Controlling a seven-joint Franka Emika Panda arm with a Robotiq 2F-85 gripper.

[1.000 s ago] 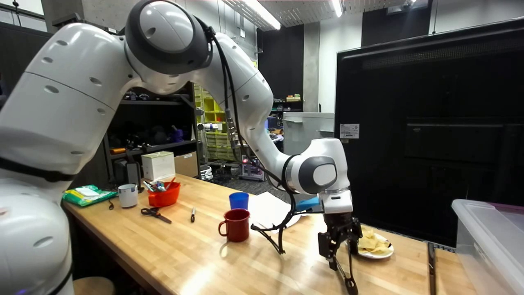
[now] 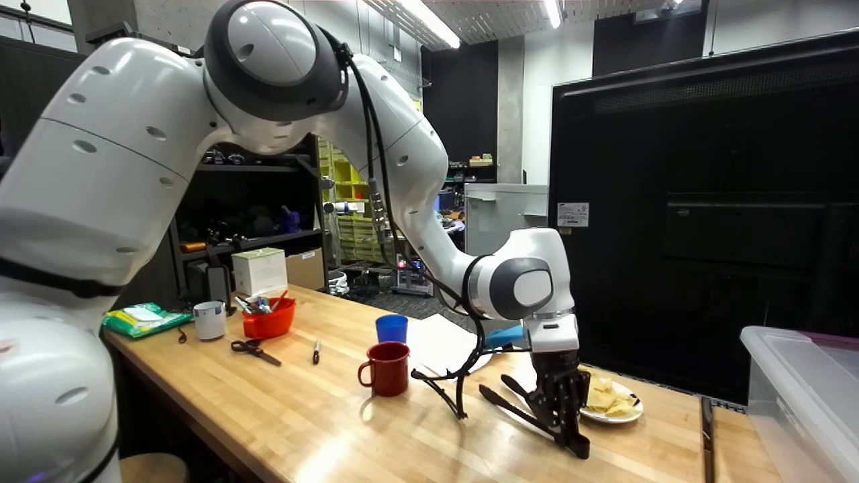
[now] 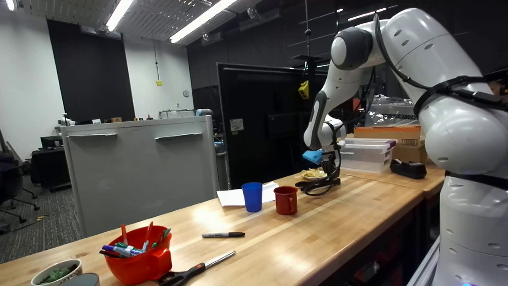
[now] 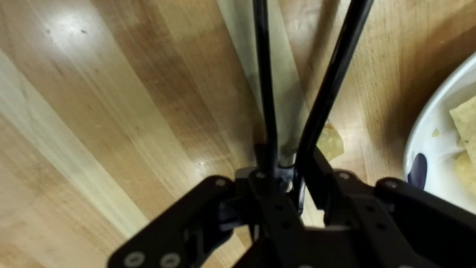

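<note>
Black tongs (image 2: 519,410) with two long, thin arms are held low over the wooden table. My gripper (image 2: 561,402) is shut on them near the end where the arms meet. In the wrist view the tongs (image 4: 267,98) run up the picture, away from my gripper, their arms spread apart. Whether the tongs touch the table cannot be made out. Right beside the gripper is a white plate (image 4: 417,147) with yellow chips (image 2: 608,398). A loose chip (image 4: 331,143) lies on the table, partly hidden behind a finger.
A red mug (image 2: 388,370) and a blue cup (image 2: 392,329) stand left of the gripper, near white paper (image 2: 439,342). Scissors (image 2: 256,351), a marker (image 3: 224,234) and a red pen holder (image 2: 270,322) are farther off. A clear bin (image 2: 797,394) bounds the right side.
The gripper's fingers, open a second ago, are now shut on the tongs. The tongs, which pointed toward the viewer, now point left, and the gripper has turned.
</note>
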